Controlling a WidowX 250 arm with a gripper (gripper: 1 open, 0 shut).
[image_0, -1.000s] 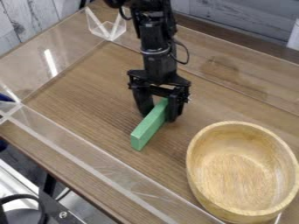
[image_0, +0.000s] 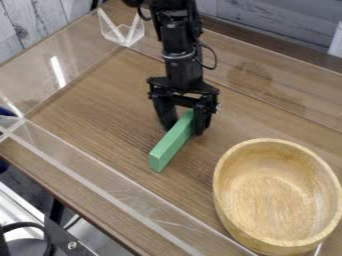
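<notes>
The black robot arm reaches down from the top centre, its gripper low over the wooden table. The gripper's dark fingers are around the upper end of a long green bar, which lies slanted toward the lower left. Whether the fingers are closed on the bar is hard to tell in the dark shapes.
A large beige round bowl fills the lower right. A clear plastic container is at the upper left. The table is bare on the left, with dark cables in the lower left corner.
The gripper and arm have shifted very slightly, with the green bar staying nearly in the same place.
</notes>
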